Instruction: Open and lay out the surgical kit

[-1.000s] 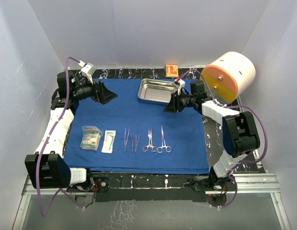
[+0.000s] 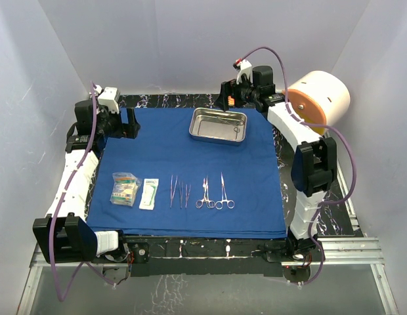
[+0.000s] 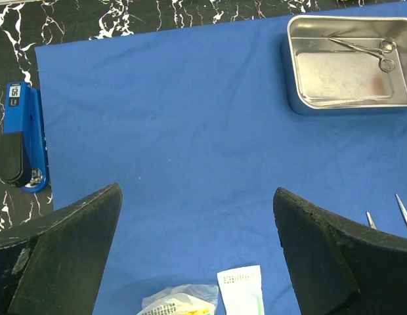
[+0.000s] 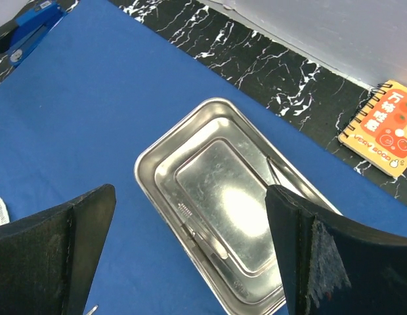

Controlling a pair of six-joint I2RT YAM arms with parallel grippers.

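On the blue cloth (image 2: 161,141) stands a metal tray (image 2: 215,140), holding a ring-handled instrument (image 3: 361,48) and a thin one along its near wall. Nearer the front edge lie tweezers (image 2: 173,191), slim instruments (image 2: 187,195) and two ring-handled instruments (image 2: 224,202), side by side. To their left are a white packet (image 2: 149,194) and a clear plastic bag (image 2: 125,189) with contents. My left gripper (image 2: 131,125) is open over the cloth's far left, empty. Open and empty too, my right gripper (image 2: 223,96) is around the tray's far side; its right finger (image 4: 308,256) hides part of the tray.
A blue stapler-like object (image 3: 23,141) lies beside the cloth's left edge. Behind the tray is an orange spiral notebook (image 4: 384,128). A large white cylinder (image 2: 320,98) stands at the far right. The cloth's middle is clear.
My right gripper has moved from the tray's near right side to its far edge. My left gripper has drawn slightly back to the left. The laid-out items have not moved.
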